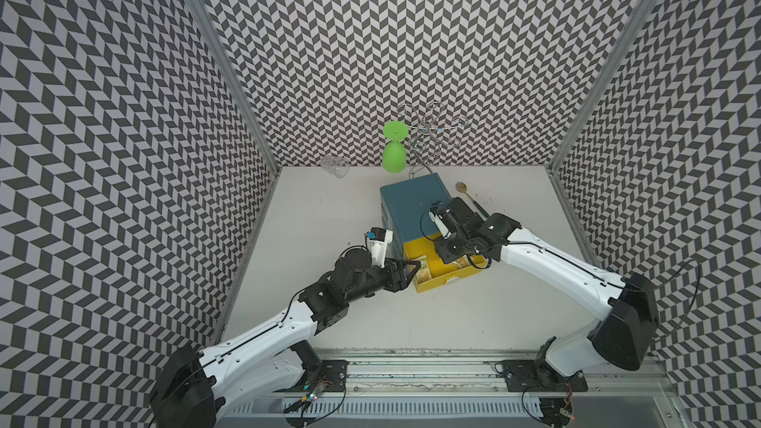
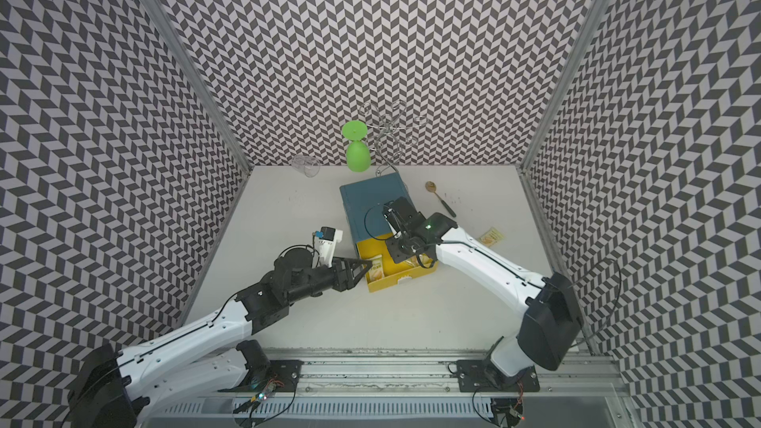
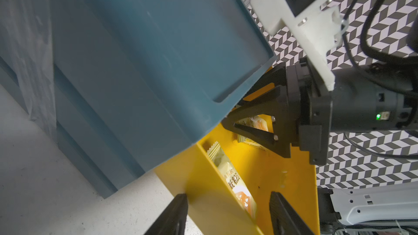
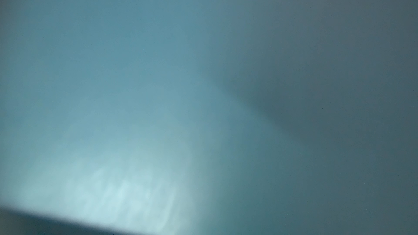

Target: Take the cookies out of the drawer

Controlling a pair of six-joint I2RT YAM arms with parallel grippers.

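The yellow drawer point(image 1: 434, 279) is pulled out of the blue cabinet point(image 1: 408, 198). A cookie packet point(image 3: 228, 174) lies along its left wall, and a second point(image 3: 261, 124) sits behind my right gripper's fingers. My left gripper is at the drawer's left wall, which runs between its fingertips; whether they grip it is hard to tell from above, but they straddle it closely. My right gripper point(image 2: 396, 241) reaches down into the drawer's back beside the cabinet; its fingertips are partly hidden. The right wrist view shows only blurred blue surface.
A wooden spoon point(image 2: 430, 188) lies right of the cabinet, and a small packet point(image 2: 490, 236) lies at the right. A clear glass point(image 1: 334, 165) and a green object with wire rack point(image 1: 394, 157) stand at the back. The table's left is clear.
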